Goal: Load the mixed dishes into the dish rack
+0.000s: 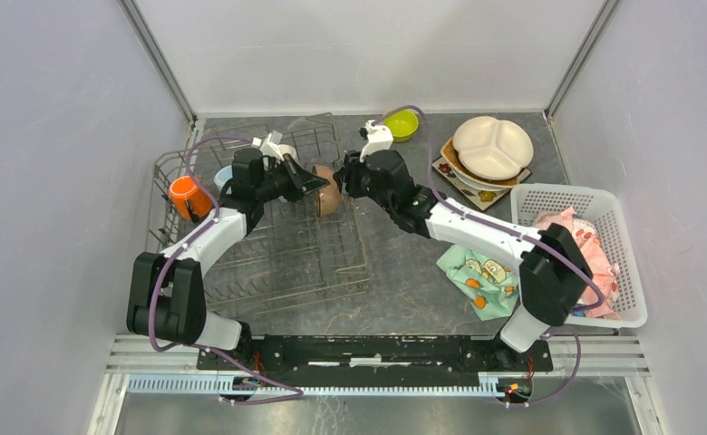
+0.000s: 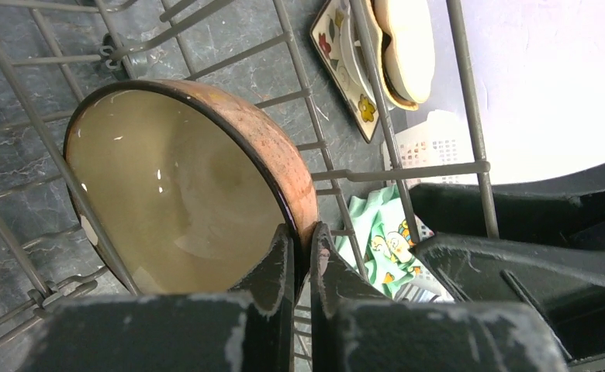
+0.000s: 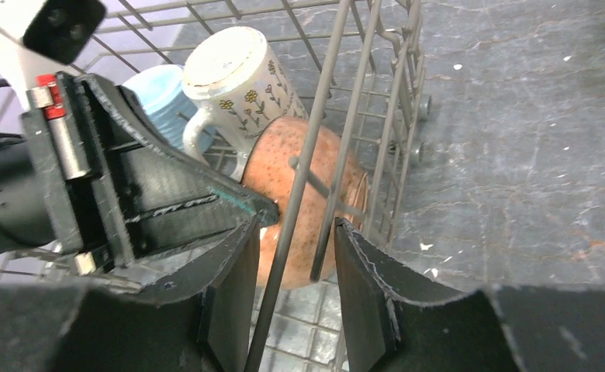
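A bowl with a pinkish-brown outside and glossy beige inside stands on its side in the wire rack. My left gripper is shut on its rim. At the rack's right side is my right gripper, with wire bars of the rack between its fingers; whether it grips them is unclear. A flowered mug, a light blue cup and an orange mug also sit in the rack.
A yellow-green bowl and stacked plates stand at the back. A green cloth lies at the front, beside a white basket with cloths at the right. The floor between the rack and the green cloth is clear.
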